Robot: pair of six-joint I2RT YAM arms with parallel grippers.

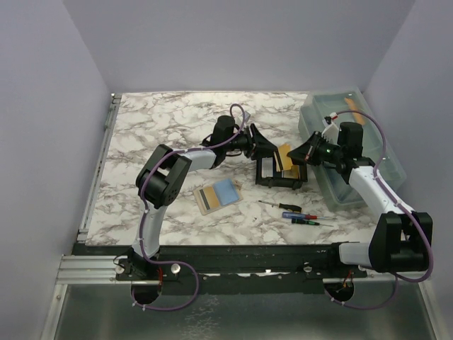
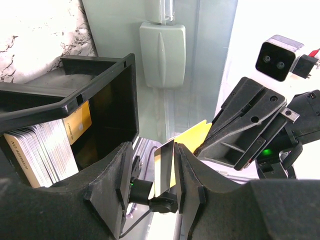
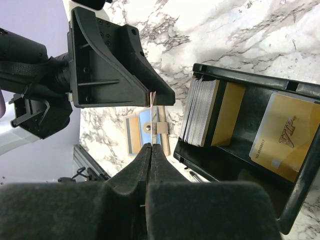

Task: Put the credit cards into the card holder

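Observation:
A yellow card (image 1: 284,157) with a dark stripe is upright above the black box, my right gripper (image 1: 291,154) shut on it. In the right wrist view the card (image 3: 152,117) shows edge-on, rising from the closed fingertips. My left gripper is open around the card's (image 2: 164,167) other end, a gap showing beside its fingers. The card holder (image 1: 218,195), with blue and yellow parts, lies flat on the table at lower left of the box.
Inside the black box (image 3: 235,162) are a stack of pale cards (image 3: 200,112) and a loose yellow card (image 3: 287,135). Screwdrivers (image 1: 294,215) lie in front of it. A clear bin (image 1: 336,188) stands at the right. The marble table's left side is free.

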